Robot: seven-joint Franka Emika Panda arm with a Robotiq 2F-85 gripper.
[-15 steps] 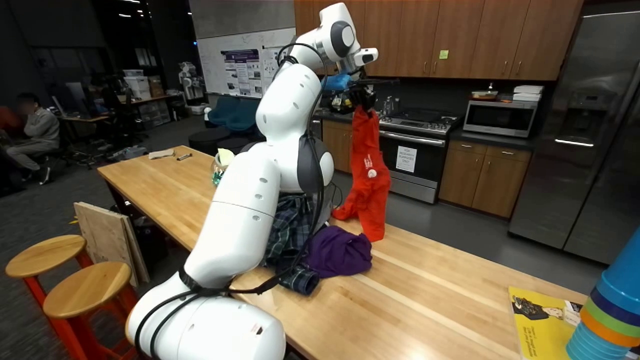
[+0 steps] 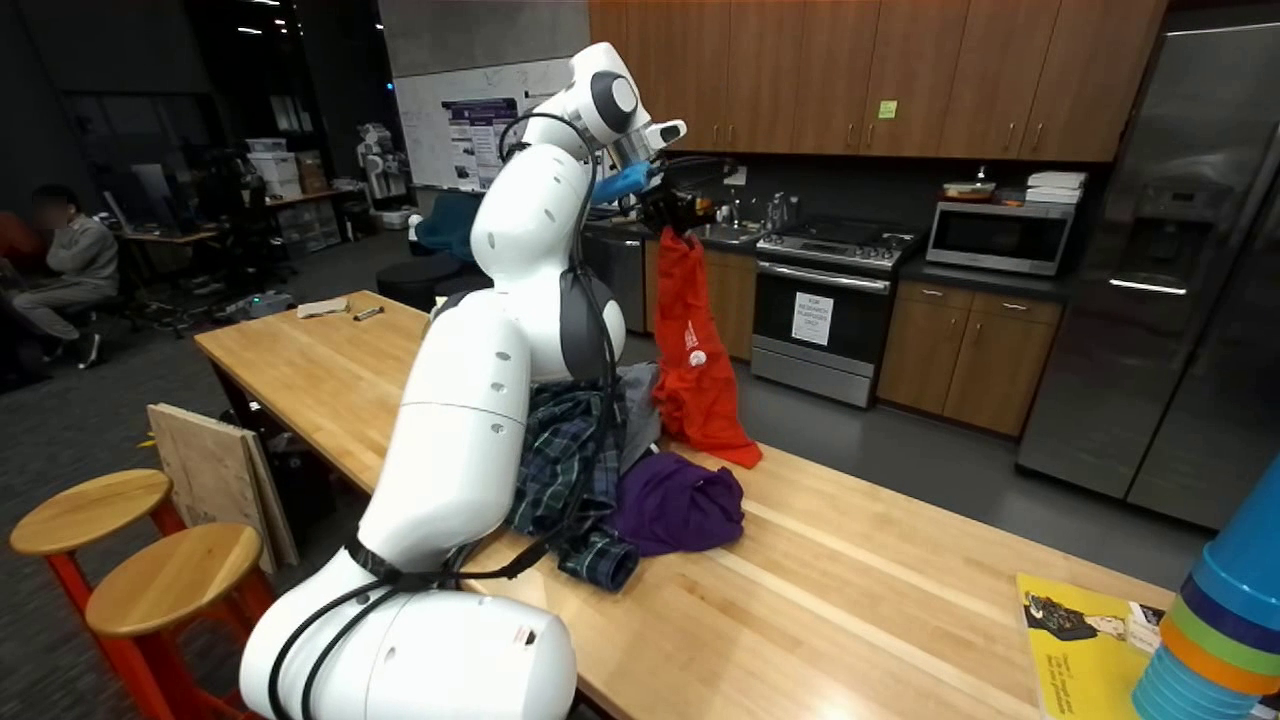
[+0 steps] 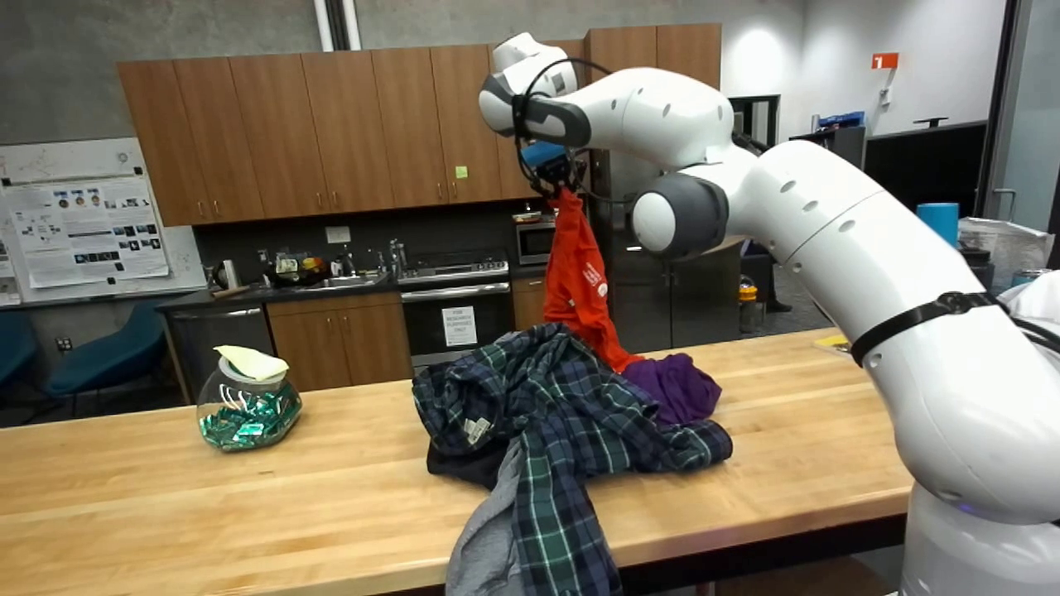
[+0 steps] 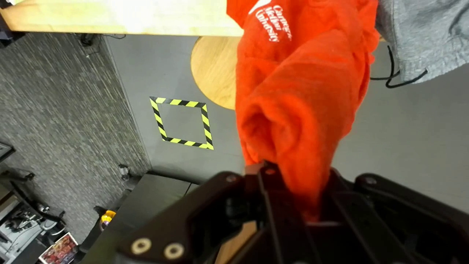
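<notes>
A red garment (image 2: 696,360) with white lettering hangs from my gripper (image 2: 679,222), which is shut on its upper end high above the table. In the wrist view the red cloth (image 4: 303,101) runs down between the dark fingers. Its lower end reaches the far table edge beside a purple cloth (image 2: 678,502). In exterior view 2 a dark plaid shirt (image 3: 566,397) lies heaped in front of the red garment (image 3: 576,278), partly covering the purple cloth (image 3: 677,386). Grey cloth (image 3: 489,541) hangs with a plaid sleeve over the near edge.
A glass jar of green-wrapped items (image 3: 248,407) stands left of the pile. Stacked blue cups (image 2: 1212,624) and a yellow book (image 2: 1086,648) occupy the table's other end. Bare tabletop (image 2: 864,564) lies between the purple cloth and the book.
In exterior view 1 my gripper has moved left and slightly lower, carrying the red garment. The garment now slants, its lower end trailing right. The jar is now hidden behind the arm.
</notes>
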